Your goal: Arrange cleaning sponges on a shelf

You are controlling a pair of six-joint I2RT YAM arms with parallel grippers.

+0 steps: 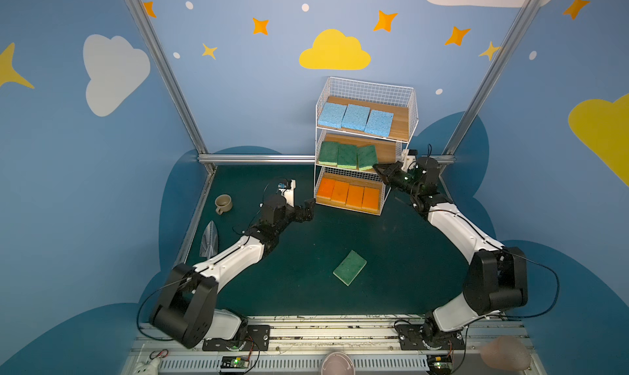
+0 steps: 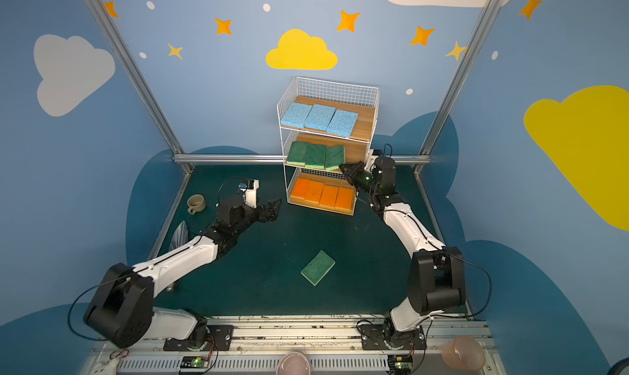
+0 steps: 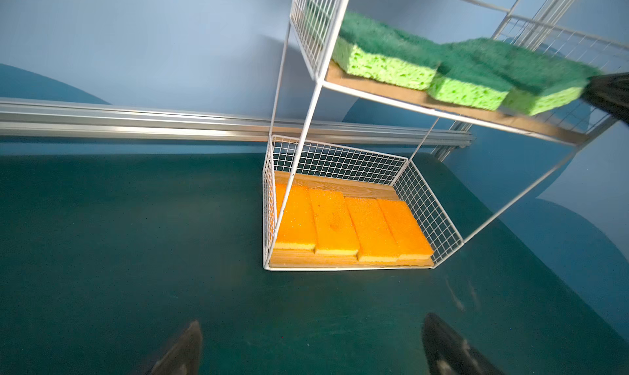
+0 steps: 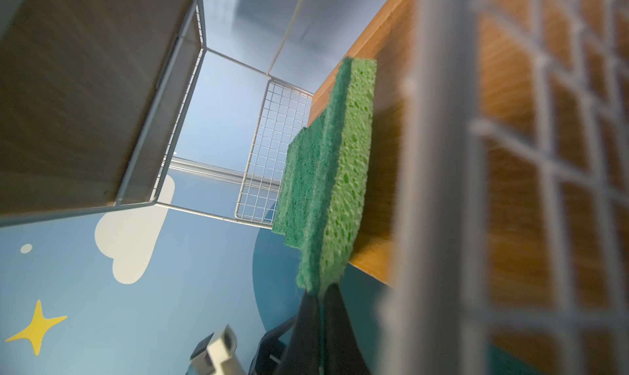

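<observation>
The three-level wire shelf (image 1: 388,151) stands at the back. Its middle level carries three green sponges, the rightmost (image 1: 367,157) set slightly askew against its neighbour (image 1: 347,157). My right gripper is shut, its tips against the front end of that rightmost sponge (image 4: 347,165); nothing shows between them. Blue sponges (image 1: 355,117) lie on the top level and orange sponges (image 3: 334,221) on the bottom one. In front of the shelf's lower left, my left gripper (image 1: 310,210) stands open and empty. One loose green sponge (image 1: 350,267) lies on the table.
A beige mug (image 1: 223,203) and a grey trowel (image 1: 209,240) sit at the left edge, the trowel partly behind the left arm. A shelf side frame (image 4: 435,178) is very close to the right wrist camera. Table around the loose sponge is clear.
</observation>
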